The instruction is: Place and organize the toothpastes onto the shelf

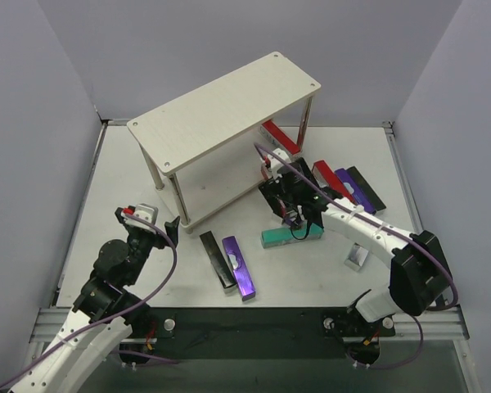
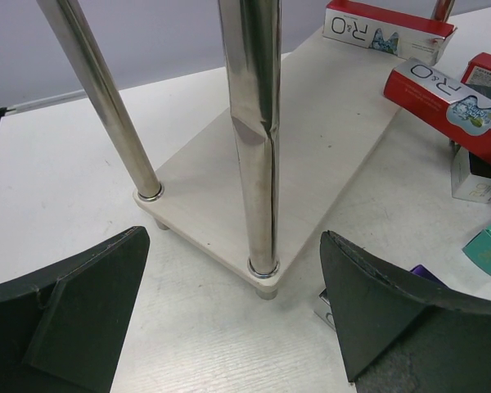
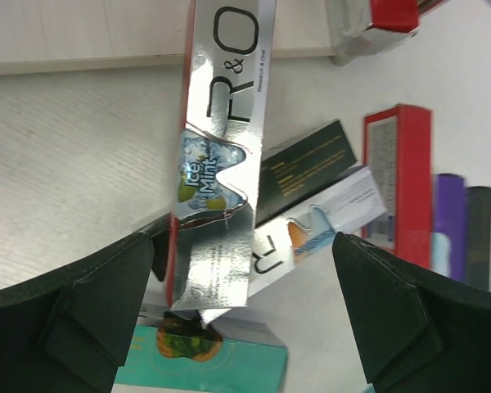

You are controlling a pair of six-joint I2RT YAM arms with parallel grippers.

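Observation:
My right gripper is open over a red-and-silver Ice Mint toothpaste box (image 3: 217,196), which lies propped on other boxes and reaches over the shelf edge. A red box (image 1: 280,137) sits on the lower shelf (image 2: 196,188) at its right end. Beneath and beside the right gripper are a dark box (image 3: 303,164), a white box (image 3: 335,205) and a teal box (image 1: 290,237). My left gripper stands open and empty left of the shelf.
A black box (image 1: 218,259) and a purple box (image 1: 238,266) lie at front centre. Red (image 1: 335,185), purple (image 1: 353,188) and dark (image 1: 367,188) boxes lie at right. The floor at left is clear.

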